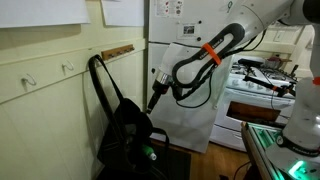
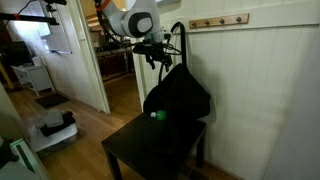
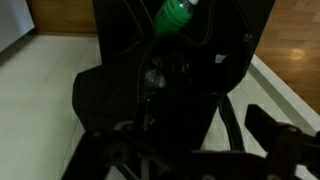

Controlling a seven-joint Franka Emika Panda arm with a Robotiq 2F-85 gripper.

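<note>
A black bag point(image 2: 187, 98) leans against the white panelled wall, its long strap reaching upward, on a low black bench. A green object point(image 2: 159, 115), perhaps a bottle, shows at the bag's front, and its green end point(image 3: 174, 14) is at the top of the wrist view. My gripper is open above the bag, its dark fingers spread wide with no held object visible between them. In exterior view 1 the gripper point(image 1: 154, 102) hangs in the air to the right of the bag point(image 1: 124, 128), tipped downward.
A wooden hook rail point(image 1: 117, 51) is on the wall above the bag. The bag rests on the black bench point(image 2: 130, 147). A white stove point(image 1: 258, 95) stands at the back right. Free wooden floor point(image 2: 80, 150) lies beside the bench.
</note>
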